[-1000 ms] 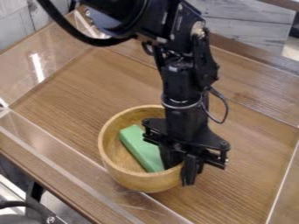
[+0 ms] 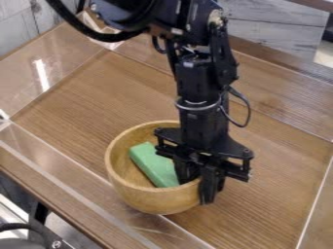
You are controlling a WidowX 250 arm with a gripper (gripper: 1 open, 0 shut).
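Observation:
A tan bowl (image 2: 130, 183) sits on the wooden table near its front left, with a green block (image 2: 154, 164) lying inside it. My black gripper (image 2: 208, 180) reaches down over the right side of the bowl, its lower end at the rim and partly inside, beside the green block. The fingertips are dark and partly hidden, so I cannot tell how far apart they stand or whether anything is between them.
The wooden table (image 2: 92, 107) is clear behind and to the left of the bowl, and to the right of the arm. A clear edge strip runs along the left and front. Black cables hang at the top and bottom left.
The gripper and bowl have barely moved; the gripper's lower end has shifted very slightly.

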